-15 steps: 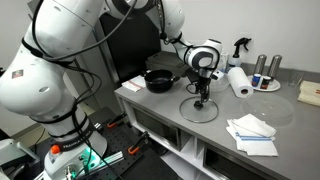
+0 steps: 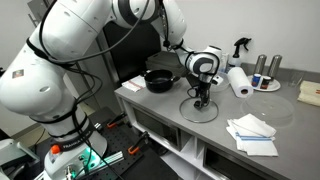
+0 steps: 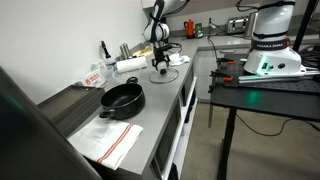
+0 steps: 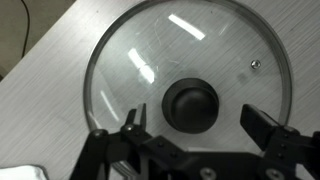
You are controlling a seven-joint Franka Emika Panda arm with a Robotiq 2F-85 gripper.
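A round glass lid [image 4: 118, 72] with a metal rim and a black knob [image 4: 190, 105] lies flat on the grey counter. In the first exterior view the lid [image 2: 199, 113] is near the counter's front edge. My gripper is pointed down over it, with one finger to each side of the knob in the wrist view. The fingers are open and hold nothing. How far the fingertips stand above the knob is hard to tell. A black pot [image 2: 160, 80] stands open on the counter to the left; it also shows in the second exterior view [image 3: 122, 99].
White folded towels [image 2: 252, 133] lie right of the lid, and another striped towel [image 3: 107, 142] lies beside the pot. A paper roll [image 2: 240, 82], several bottles and canisters line the back wall. Bare counter separates pot and lid.
The gripper seems to have come down slightly over the lid. Lid, pot and towels have stayed where they were.
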